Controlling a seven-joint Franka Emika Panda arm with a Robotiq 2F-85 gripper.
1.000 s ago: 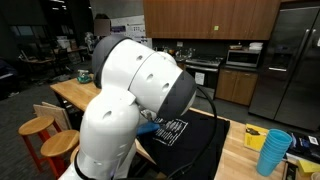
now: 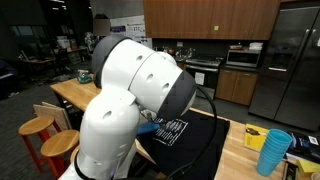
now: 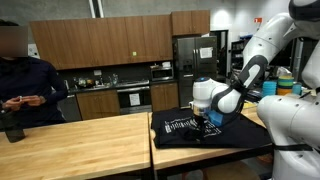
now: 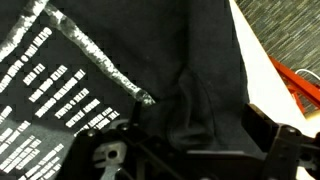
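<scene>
A black cloth with a white printed pattern (image 2: 172, 131) lies spread over the wooden table. In the wrist view the dark fabric (image 4: 130, 35) fills most of the picture, its white stripes to the left and a raised fold running through its middle. My gripper is open above the cloth near the table edge, its two fingers apart at the lower left and lower right. No object is seen held between them. In exterior view 2 the gripper (image 3: 204, 123) is low over the cloth; exterior view 1 largely hides it behind the white arm.
Blue cups (image 2: 272, 152) stand at the table's right, with a yellow item (image 2: 256, 136) behind them. Bare wooden tabletop (image 3: 75, 150) stretches left of the cloth. Stools (image 2: 40, 126) stand beside the table. A person (image 3: 30, 85) is at the far left.
</scene>
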